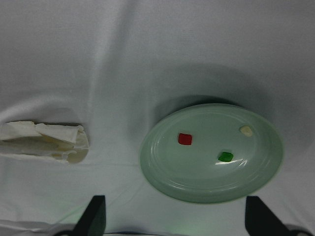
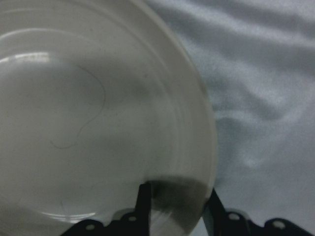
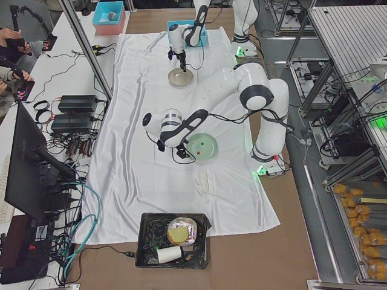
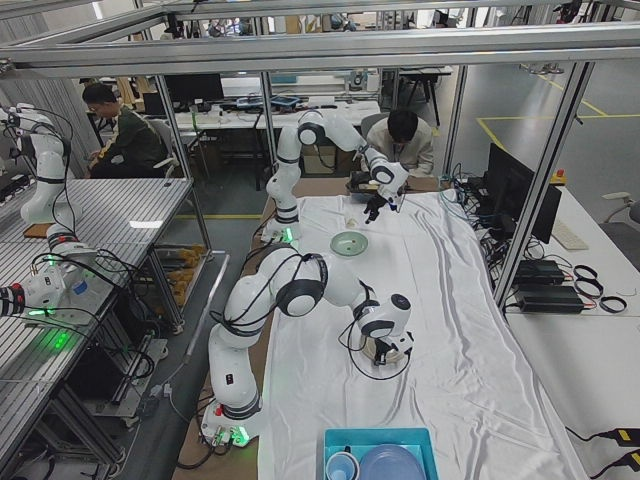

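A green plate (image 1: 211,177) lies on the white cloth with small red (image 1: 185,139), green (image 1: 225,157) and pale (image 1: 245,131) pieces on it; a crumpled off-white wrapper (image 1: 42,140) lies beside it. My left gripper (image 3: 172,148) hangs open above the cloth beside this plate, nothing between its fingers. In the right wrist view, my right gripper is at the rim of a pale plate (image 2: 93,123), fingers apart on either side of the rim area; whether they grip it cannot be told.
A black tray (image 3: 141,257) with food and a white roll stands at the near end in the camera left view. A blue bin (image 4: 330,436) with dishes stands at the other end. The cloth between the plates is clear.
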